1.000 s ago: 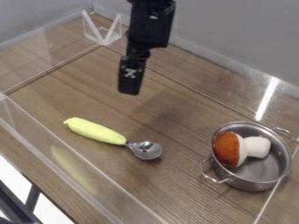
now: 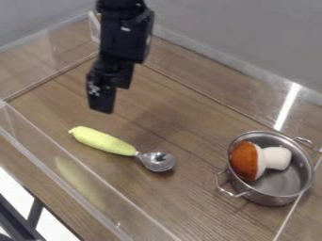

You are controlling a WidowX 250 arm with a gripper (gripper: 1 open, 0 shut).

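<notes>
My dark gripper (image 2: pixel 108 92) hangs over the left-middle of the wooden table, above and behind a spoon (image 2: pixel 120 147) with a yellow-green handle and steel bowl. The two fingertips point down, apart, and I see nothing held between them. A steel pot (image 2: pixel 274 190) with side handles stands at the right, holding a mushroom-shaped item with an orange-brown cap (image 2: pixel 244 162) and a white stem (image 2: pixel 276 157).
Clear walls edge the table (image 2: pixel 176 122) at the back and along the front left. The middle of the table is free.
My gripper has moved left and toward the front, closer to the spoon. The spoon and pot have not moved.
</notes>
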